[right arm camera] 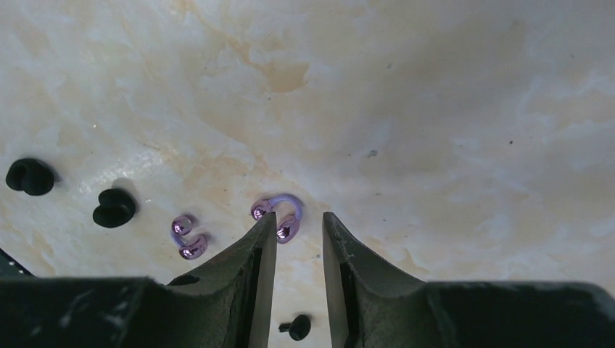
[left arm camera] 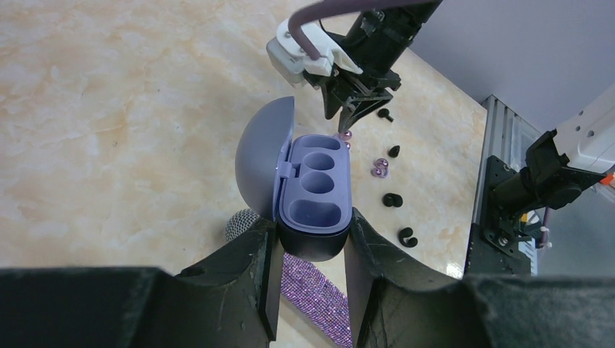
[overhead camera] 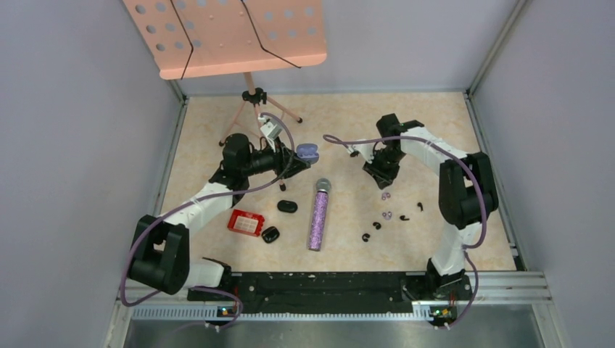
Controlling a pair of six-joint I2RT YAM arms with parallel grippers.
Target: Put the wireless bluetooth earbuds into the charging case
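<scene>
An open lavender charging case (left arm camera: 315, 190), its compartments facing up, is held by my left gripper, shut on it; from above it shows (overhead camera: 307, 151) left of the microphone's head. My right gripper (overhead camera: 380, 178) hangs low over the right side, fingertips slightly parted, with nothing seen between them. Just beyond those tips in the right wrist view lies a purple earbud pair (right arm camera: 286, 228), with another purple pair (right arm camera: 192, 248) beside it. Black earbuds (overhead camera: 365, 237) lie scattered around them.
A glittery microphone (overhead camera: 317, 221) lies mid-table. Two black cases (overhead camera: 287, 206) and a red box (overhead camera: 245, 223) sit at the left. A pink stand (overhead camera: 249, 80) stands at the back left. The table's back right is clear.
</scene>
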